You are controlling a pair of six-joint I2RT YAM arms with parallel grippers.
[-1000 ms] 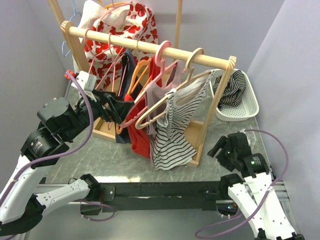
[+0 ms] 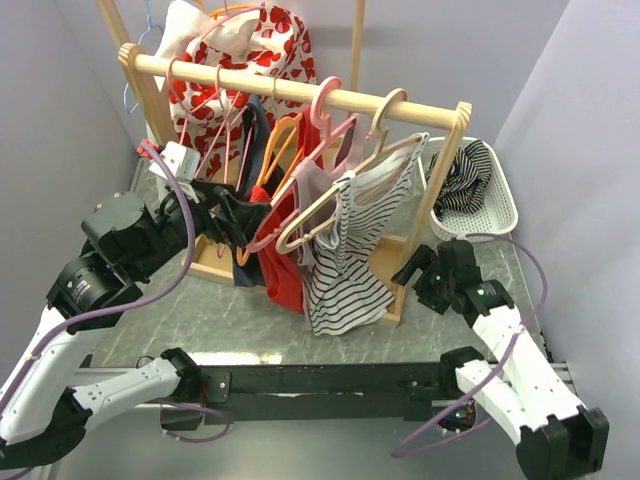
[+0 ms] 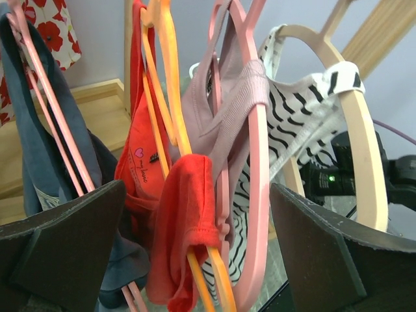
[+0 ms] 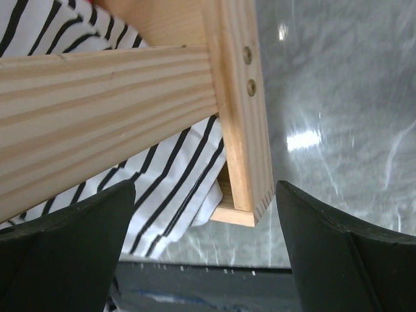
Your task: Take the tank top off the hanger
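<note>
A black-and-white striped tank top [image 2: 348, 285] hangs at the right end of the rack on a beige hanger [image 2: 297, 238]; one strap is looped over the hanger's near arm. Left of it, a mauve tank top [image 3: 229, 107] hangs on a pink hanger [image 3: 259, 195]. My left gripper is open, with the red garment, its orange hanger and the pink hanger in the space between or just beyond its fingers. Beside the rack's right post stands my right gripper, also open; the post and striped cloth lie beyond its fingers, apparently ungripped.
The wooden rack's rail [image 2: 290, 92] crosses above the clothes. A white basket [image 2: 500, 205] holding striped cloth stands at right. A red garment [image 2: 278, 268] and a dark one [image 3: 55, 130] hang further left. Bare grey floor [image 2: 190, 320] lies in front.
My right arm has moved toward the back and somewhat left, toward the rack's right post. The striped top and beige hanger have shifted slightly; my left arm is nearly still.
</note>
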